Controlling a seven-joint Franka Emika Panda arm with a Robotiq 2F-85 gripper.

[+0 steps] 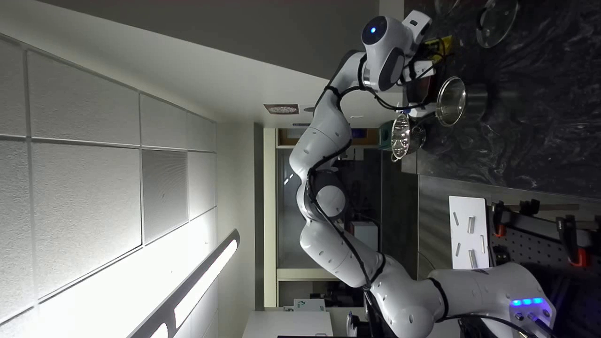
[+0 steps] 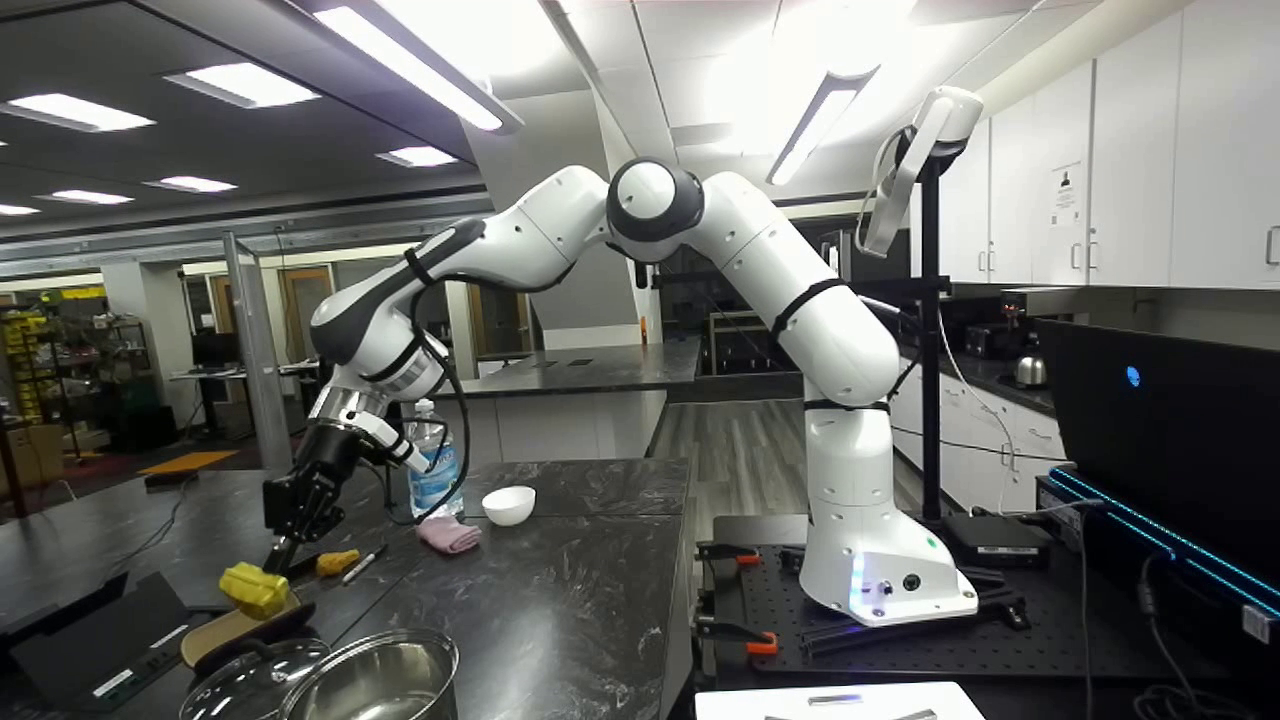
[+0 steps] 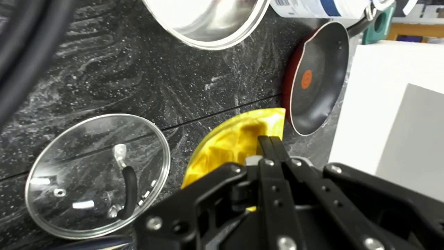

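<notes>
A thin yellow piece with a quilted look, perhaps cloth, is at the fingertips of my gripper. The black fingers lie side by side, shut on its edge as far as the wrist view shows; the exact pinch is partly hidden. In exterior view 2 the yellow piece hangs at the tip of the gripper, over the far-left part of the dark counter. Exterior view 1 shows the yellow piece partly behind cables and the arm's end.
A glass lid with a black handle, a steel pot and a red-sided frying pan stand close around. Farther along are a pink cloth, a white bowl and a water bottle. The counter's near middle is bare.
</notes>
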